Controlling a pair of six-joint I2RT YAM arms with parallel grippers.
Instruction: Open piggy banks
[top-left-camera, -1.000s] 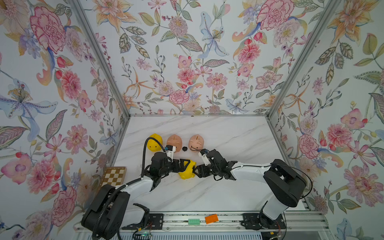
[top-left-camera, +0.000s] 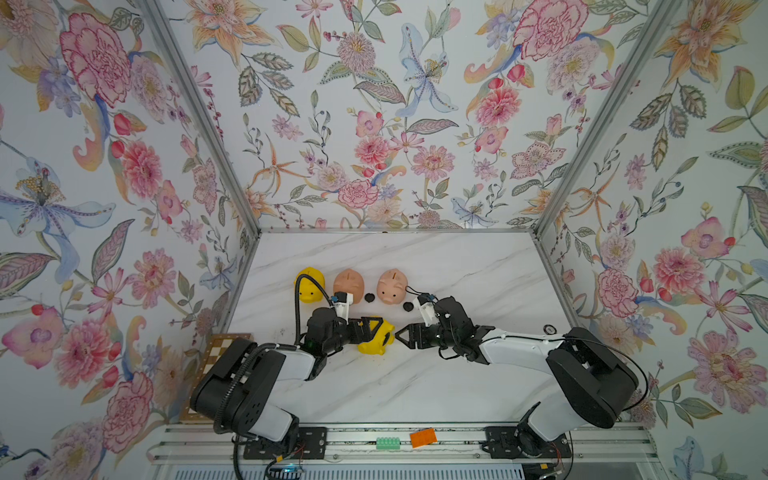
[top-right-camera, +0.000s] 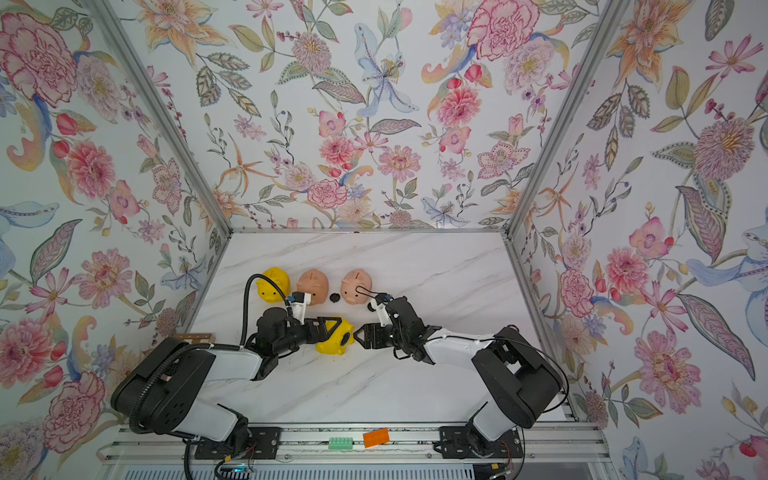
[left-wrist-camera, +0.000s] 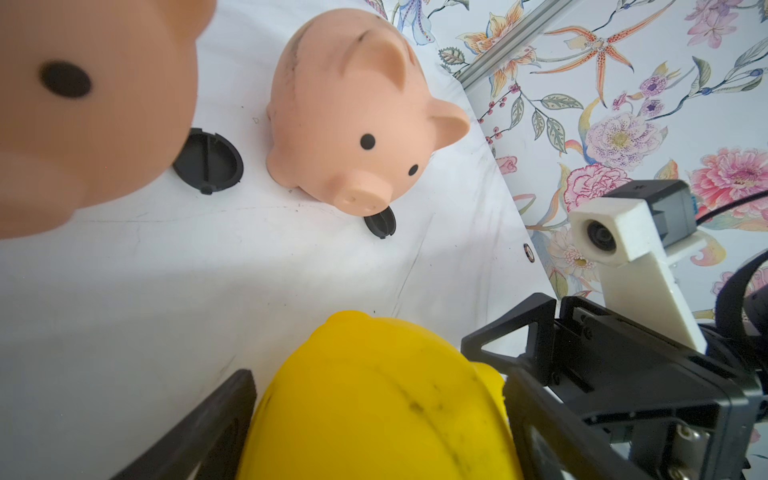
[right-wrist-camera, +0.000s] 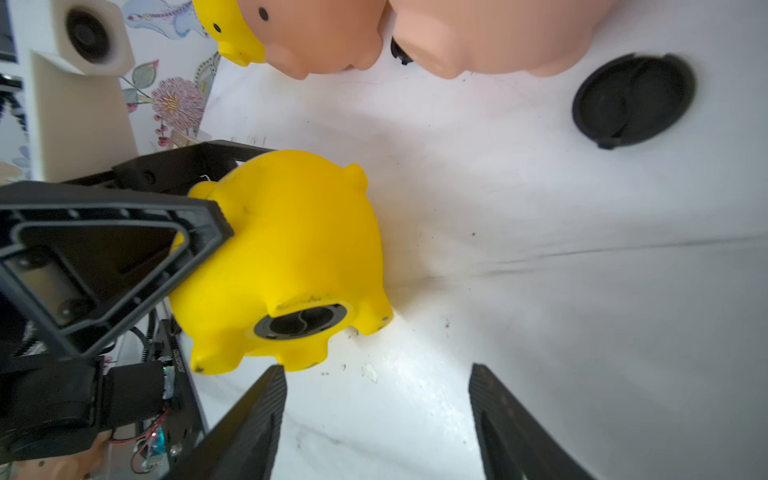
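A yellow piggy bank (left-wrist-camera: 384, 400) lies tipped between the fingers of my left gripper, which stands open with one finger on either side of it. Whether both fingers touch it, I cannot tell. Its underside faces my right arm and shows a black round stopper (right-wrist-camera: 301, 321) in the belly. My right gripper is open, apart from this bank, with nothing between its fingers. Behind stand another yellow bank (top-left-camera: 309, 286), a peach bank (top-left-camera: 349, 284) and a second peach bank (top-left-camera: 392, 286).
One loose black stopper (left-wrist-camera: 209, 162) lies between the peach banks; another stopper (right-wrist-camera: 633, 100) lies right of the right-hand peach bank. A checkered board (top-left-camera: 217, 345) is at the left edge. The table's right half is mostly clear.
My right gripper has drawn away to the right from the bank's underside. A black stopper by the right-hand peach bank has come into view. The left arm has shifted slightly, still around the bank.
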